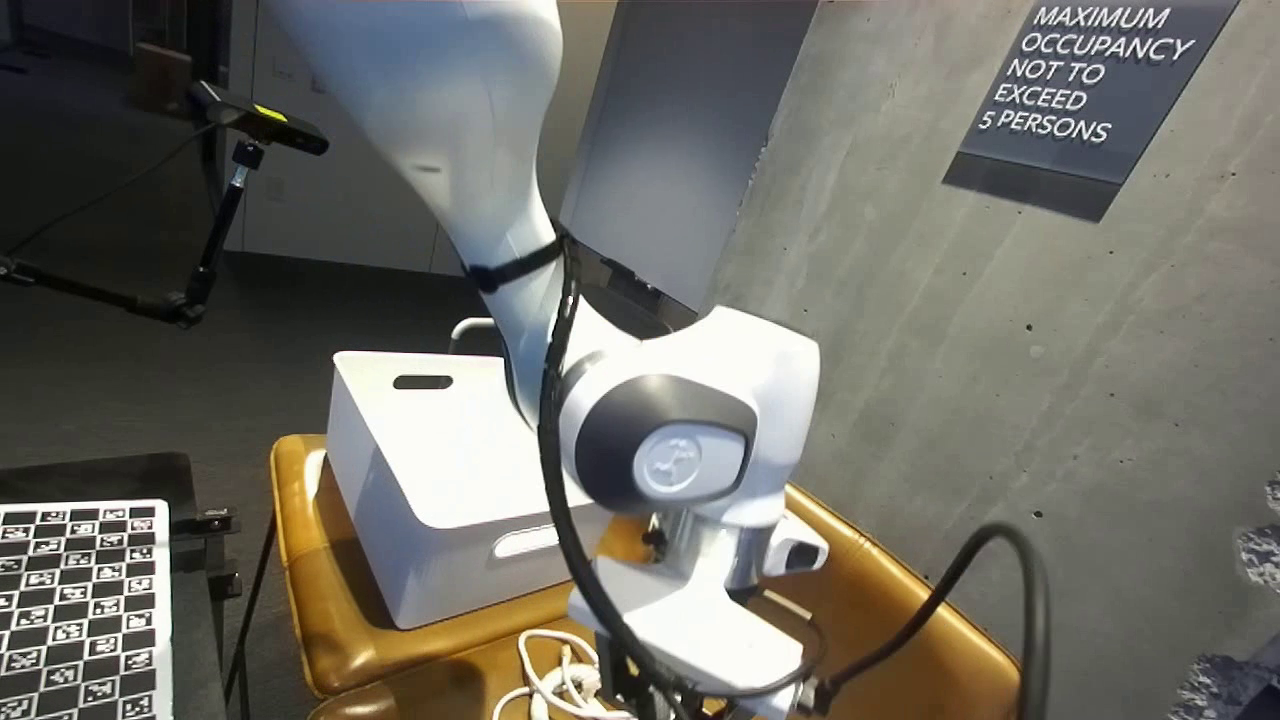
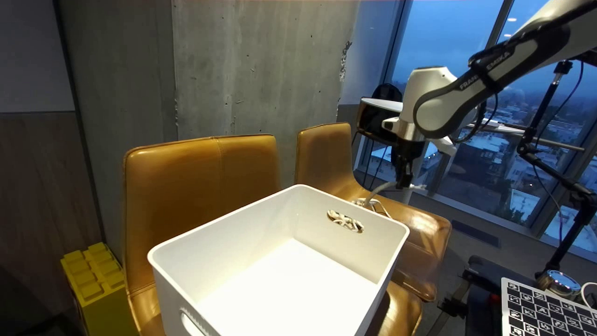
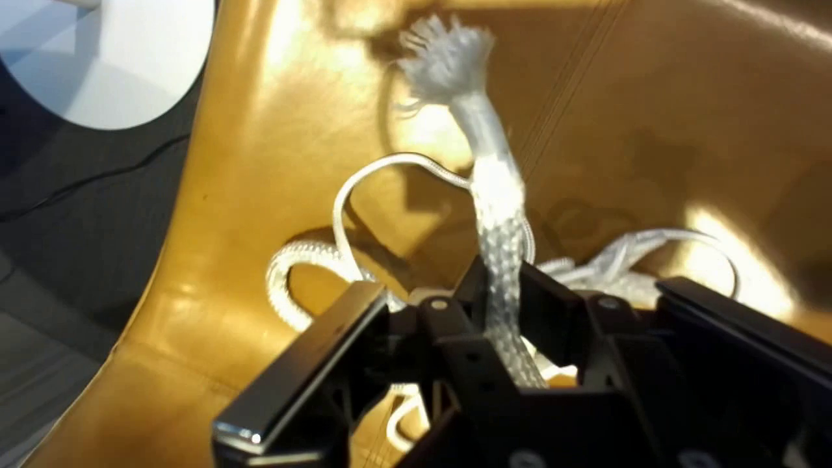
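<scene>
In the wrist view a white braided rope [image 3: 500, 204] with a frayed end runs up between the two black fingers of my gripper, which is shut on it. More of the rope lies in loose loops on the tan chair seat [image 3: 257, 156] below. Exterior view 2 shows my gripper [image 2: 404, 178] above that chair, with the rope [image 2: 376, 192] trailing down from it to the seat. Loops of white rope [image 1: 564, 684] also show in exterior view 1, where the fingers are mostly hidden at the bottom edge.
An empty-looking white bin [image 2: 224, 224] with handle slots sits on the neighbouring tan chair [image 2: 201, 168]. Behind the chairs rises a concrete wall [image 1: 1020, 360]. A patterned calibration board [image 1: 84, 612] lies at the left, and a camera on a stand [image 1: 262, 120] is farther back.
</scene>
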